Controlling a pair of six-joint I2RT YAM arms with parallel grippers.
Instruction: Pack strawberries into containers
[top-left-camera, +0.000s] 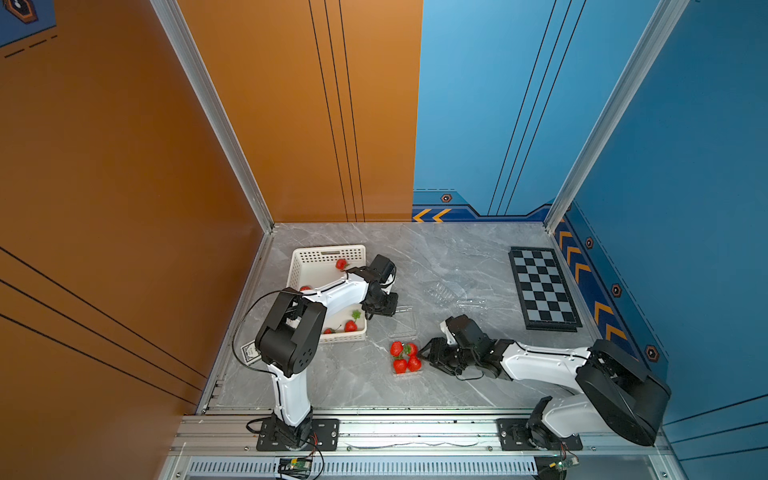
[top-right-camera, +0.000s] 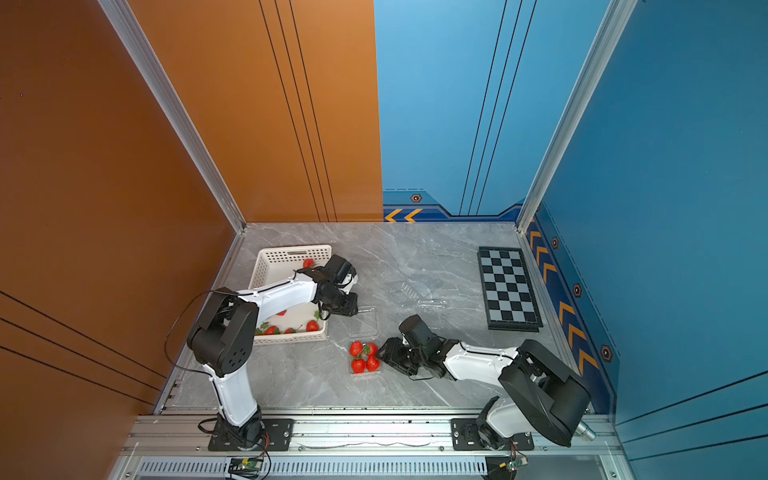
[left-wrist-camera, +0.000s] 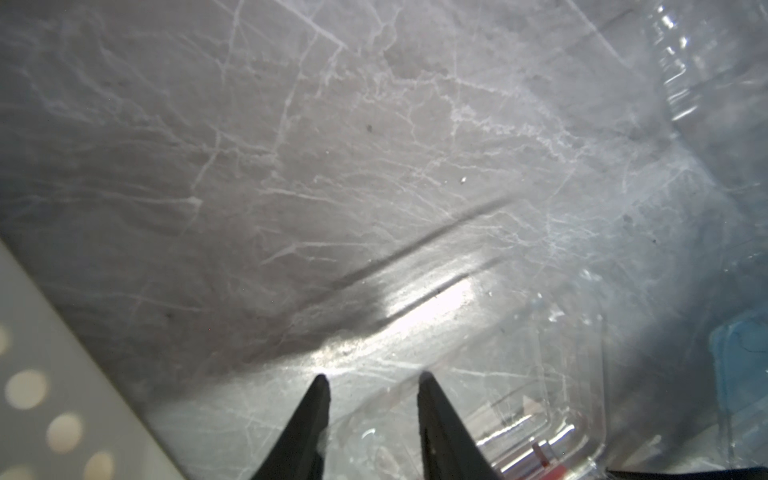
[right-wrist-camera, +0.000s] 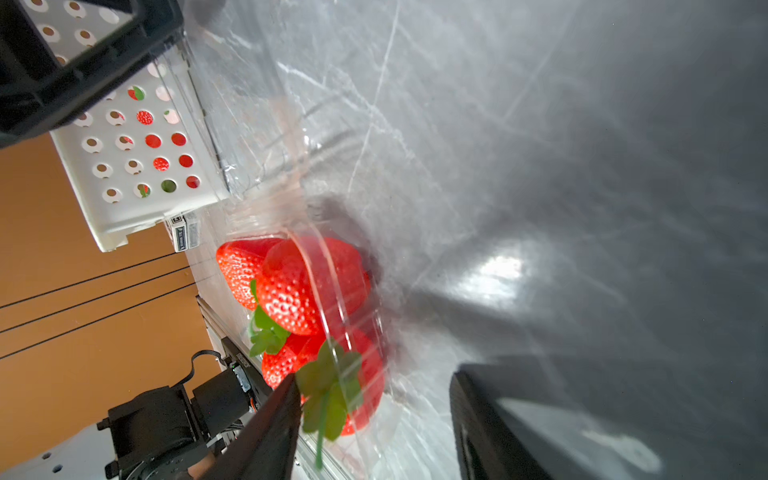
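Observation:
A clear plastic container (top-left-camera: 406, 373) holds several red strawberries (top-left-camera: 401, 365), with its open clear lid (top-left-camera: 414, 321) extending behind it. In the left wrist view, my left gripper stands partly open at the lid's far side (left-wrist-camera: 592, 352); nothing solid shows between its fingers, and whether they touch the lid is unclear. My right gripper is partly open beside the container, at its right side. In the right wrist view, the clear wall and a strawberry with a green leaf (right-wrist-camera: 324, 384) appear partly behind the left finger; contact cannot be told.
A white crate (top-left-camera: 328, 254) with more strawberries stands at the left, under my left arm. Empty clear containers (top-left-camera: 440, 293) lie farther back in the middle. A checkered board (top-left-camera: 545, 286) is at the right. Table space behind the lid is free.

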